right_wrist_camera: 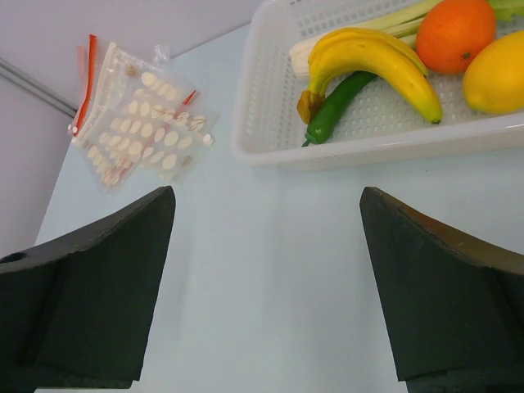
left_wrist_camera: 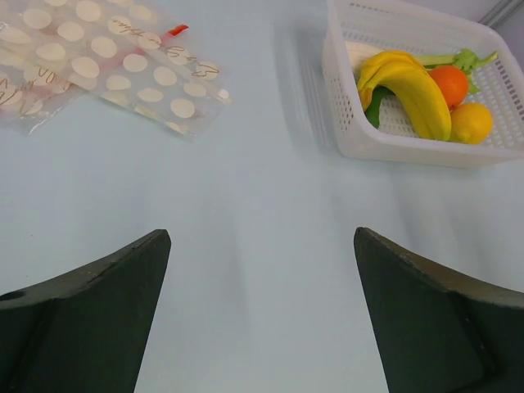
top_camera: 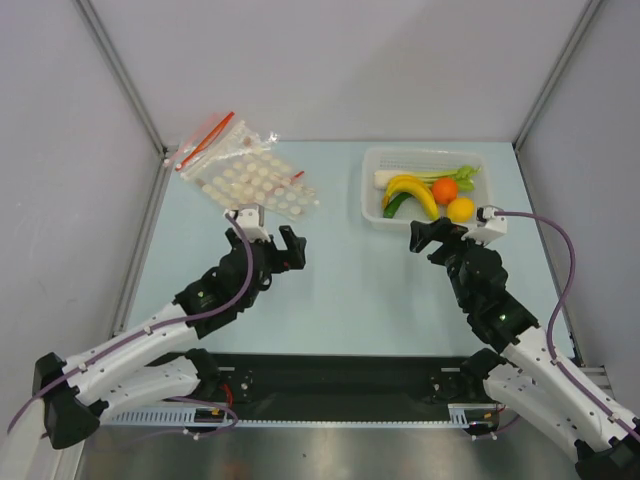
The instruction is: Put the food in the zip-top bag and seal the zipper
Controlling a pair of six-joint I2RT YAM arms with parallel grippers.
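Dotted clear zip top bags with red zipper strips, overlapping at the table's back left, include a zip bag (top_camera: 250, 178) lying flat. A white basket (top_camera: 372, 205) at the back right holds the food: yellow bananas (right_wrist_camera: 372, 61), a green pepper (right_wrist_camera: 336, 108), celery (top_camera: 465, 173), an orange fruit (right_wrist_camera: 456, 34) and a lemon (right_wrist_camera: 499, 75). My left gripper (top_camera: 277, 250) hovers over the table in front of the bags, open and empty. Just in front of the basket, my right gripper (top_camera: 432, 243) is also open, with only bare table between its fingers.
Between the two grippers the pale table (top_camera: 350, 290) is bare. Grey-white walls rise at the back and both sides, with metal rails (top_camera: 125, 75) along the corners.
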